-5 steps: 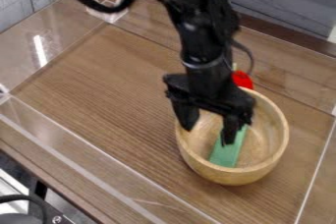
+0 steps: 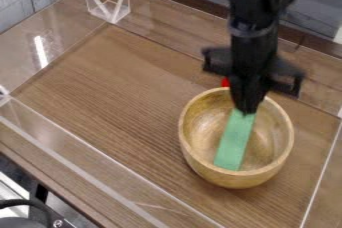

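A tan wooden bowl (image 2: 201, 142) sits on the right half of the wooden table, with a long green object (image 2: 234, 140) lying in it. My black gripper (image 2: 250, 105) hangs from the top of the view, its lower end over the back of the bowl, at the upper end of the green object. The fingertips are small and blurred; it looks shut, with nothing visible between the fingers. A small red object (image 2: 226, 82) is partly hidden behind the gripper, beyond the bowl.
A clear plastic holder (image 2: 107, 5) stands at the back left. The left and middle of the table (image 2: 94, 102) are bare. A dark cable lies at the lower left corner.
My gripper has moved up and back, away from the front of the bowl, uncovering the green object in it. The bowl looks about in the same place.
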